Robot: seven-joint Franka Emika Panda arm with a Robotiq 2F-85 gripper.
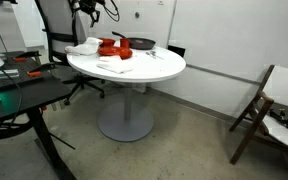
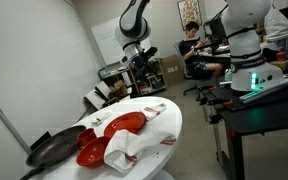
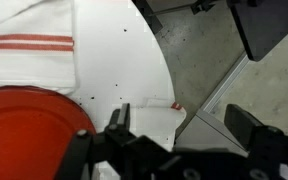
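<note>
In the wrist view my gripper is open, its dark fingers wide apart. Between and beyond them a white cloth (image 3: 154, 122) with a red-striped corner lies at the table's edge; nothing seems gripped. Exterior view 1 has the gripper (image 1: 93, 19) raised above the left side of the round white table. White cloth (image 1: 84, 47) lies on the table below it. A red plate (image 3: 24, 140) is to the left in the wrist view, with another red-striped white cloth (image 3: 29, 50) above it.
A black pan (image 2: 59, 148), a red bowl (image 2: 94, 153) and a red plate (image 2: 125, 123) share the tabletop with a cloth (image 2: 134, 148) near its edge. A black side table (image 1: 34, 95) stands at left, a wooden chair (image 1: 274, 115) at right. The floor between is clear.
</note>
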